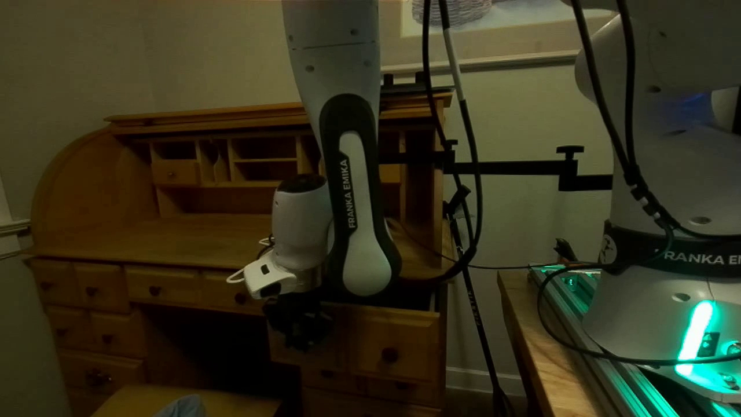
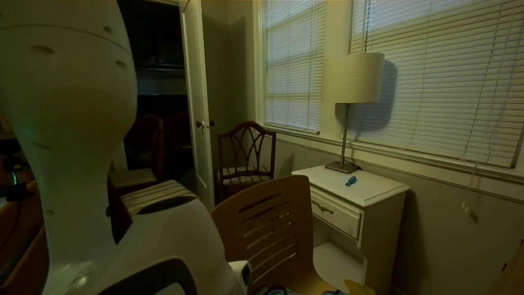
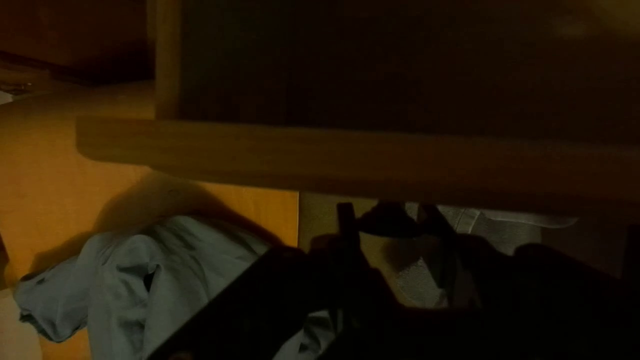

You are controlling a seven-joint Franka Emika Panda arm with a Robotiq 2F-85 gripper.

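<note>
A wide wooden drawer (image 1: 417,337) on the right side of the roll-top desk stands pulled out, its dark right knob (image 1: 389,355) visible. In front of its left part is my gripper (image 1: 307,337). From the wrist view I look down into the dark drawer interior (image 3: 390,66), bounded by the drawer's front board (image 3: 360,156). Just under that board, a dark round knob (image 3: 388,219) sits between the fingertips of my gripper, which is shut on it. Deep shadow hides the exact contact.
A wooden chair seat (image 3: 36,198) with grey-blue cloth (image 3: 174,264) on it lies below and beside the drawer. The desk top (image 1: 160,236) is mostly clear. In one exterior view, a white side table (image 2: 378,187) holds a lamp (image 2: 353,78) and a small blue object (image 2: 351,181).
</note>
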